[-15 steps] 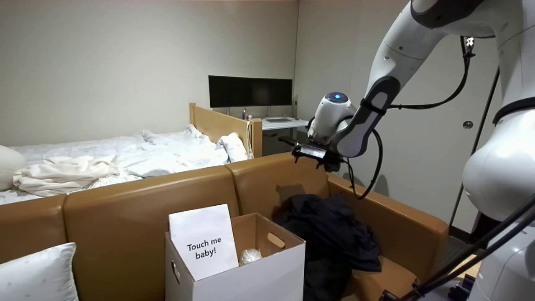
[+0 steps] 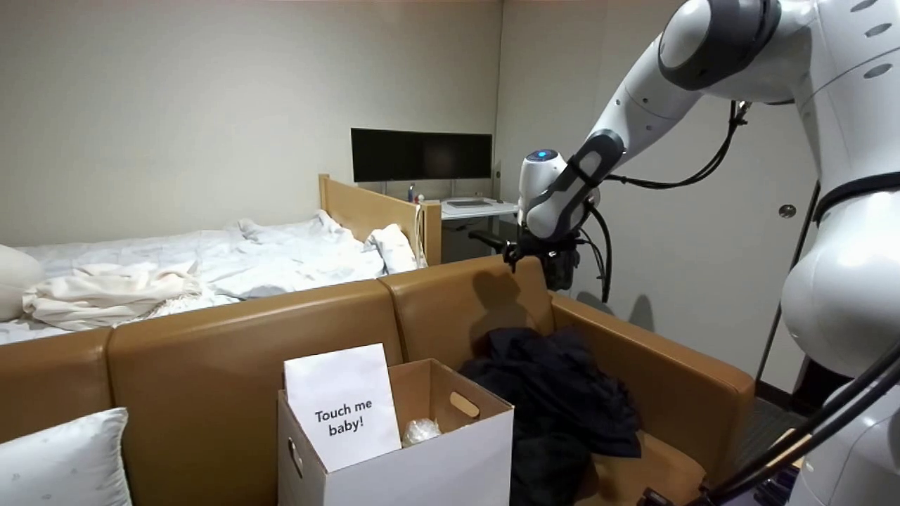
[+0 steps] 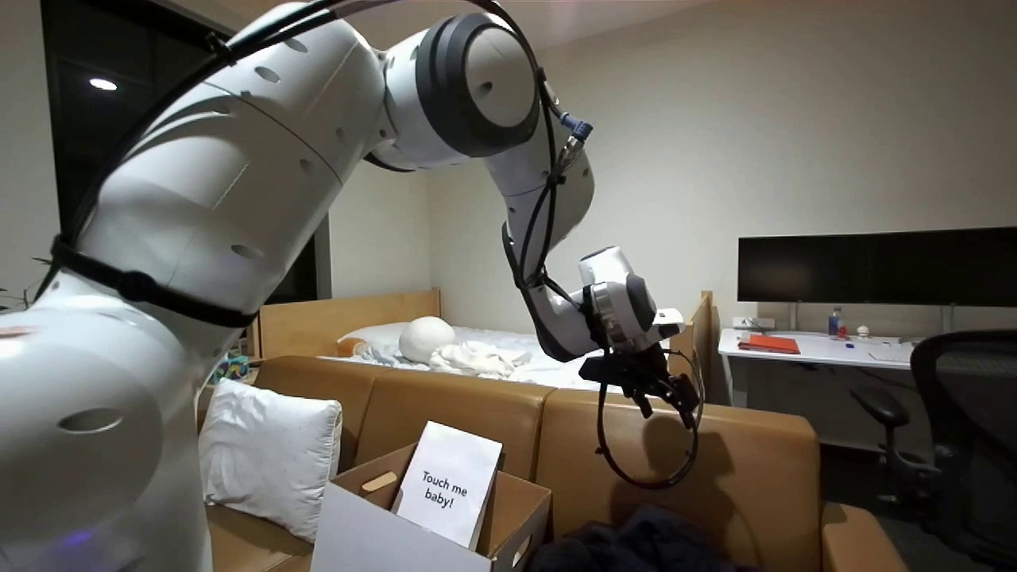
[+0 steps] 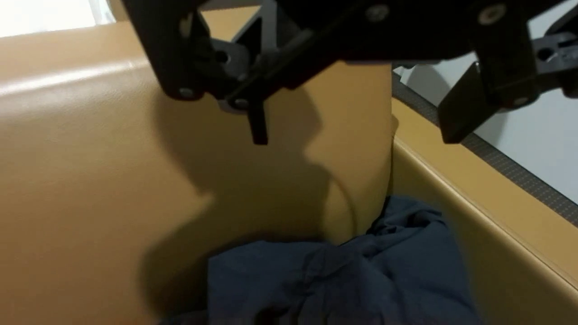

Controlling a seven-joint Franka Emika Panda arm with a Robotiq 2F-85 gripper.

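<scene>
My gripper is open in the wrist view, its two dark fingers spread wide with nothing between them. It hangs in the air near the right end of the sofa's backrest (image 4: 81,178). Below it, heaped in the sofa's corner, lies a dark navy cloth (image 4: 336,276), apart from the fingers. In exterior view 1 the same dark cloth (image 2: 557,388) spreads over the seat beside the armrest. Exterior view 2 has the gripper (image 3: 667,411) in front of the backrest, above the cloth (image 3: 648,543), which is partly cut off by the frame's bottom edge.
A white cardboard box (image 2: 422,472) stands on the sofa left of the cloth. It holds a printed paper sign (image 2: 342,405) and a clear crumpled item (image 2: 421,431). The armrest (image 2: 658,346) bounds the right side. Behind the sofa is a bed (image 2: 278,257).
The arm has stretched further back, away from exterior view 1, and the hand has turned. Its shadow on the backrest has grown larger. Cloth and box look unmoved.
</scene>
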